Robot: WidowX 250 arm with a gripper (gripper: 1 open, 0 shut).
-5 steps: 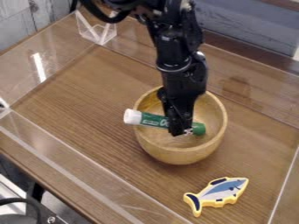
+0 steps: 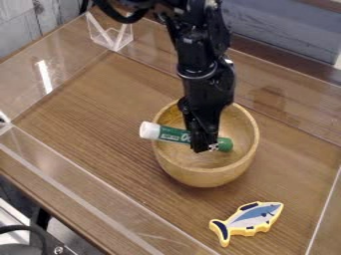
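Note:
A round pale wooden bowl [image 2: 206, 171] sits at the middle of the table. A white and green tube [image 2: 168, 133] lies slanted in it, its white end over the left rim. My black gripper [image 2: 204, 135] reaches down from above into the bowl, shut on the tube near its middle; the fingertips are partly lost against the dark arm and tube.
A yellow-edged fish shape [image 2: 246, 220] lies on the table at the front right. A clear plastic container [image 2: 110, 25] stands at the back left. The wooden table [image 2: 74, 115] is otherwise bare to the left. A dark cable is at the bottom left corner.
My gripper and the tube in it have moved very slightly up and to the left; the rest looks the same.

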